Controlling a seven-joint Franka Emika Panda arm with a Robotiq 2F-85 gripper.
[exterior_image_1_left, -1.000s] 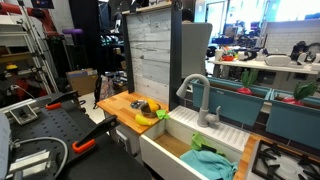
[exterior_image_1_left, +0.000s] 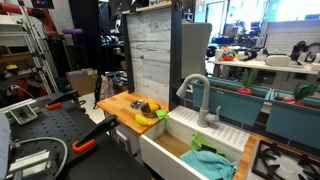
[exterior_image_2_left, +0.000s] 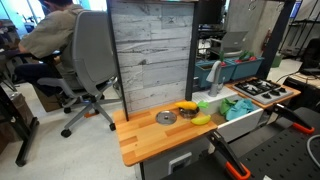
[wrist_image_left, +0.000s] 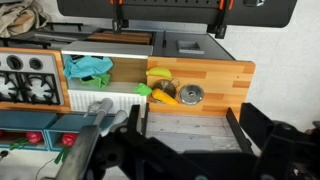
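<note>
My gripper is open, its dark fingers spread wide at the lower part of the wrist view with nothing held between them. Beyond them on the wooden counter lie a yellow banana-like item (wrist_image_left: 159, 72), a metal bowl (wrist_image_left: 170, 87) with an orange-yellow item (wrist_image_left: 164, 97) at it, and a round silver disc (wrist_image_left: 190, 95). Something green (wrist_image_left: 143, 89) rests by the sink's edge. A teal cloth (exterior_image_1_left: 208, 163) lies crumpled in the sink (exterior_image_1_left: 165, 150). In the exterior views I cannot clearly make out the gripper.
A grey faucet (exterior_image_1_left: 203, 95) rises behind the sink, and a stove top (exterior_image_1_left: 285, 160) adjoins it. The panelled wall (exterior_image_2_left: 158, 66) borders the counter's back. Bare wood (exterior_image_2_left: 140, 145) shows at the counter's end away from the sink. Blue planters (exterior_image_1_left: 236, 102) stand behind.
</note>
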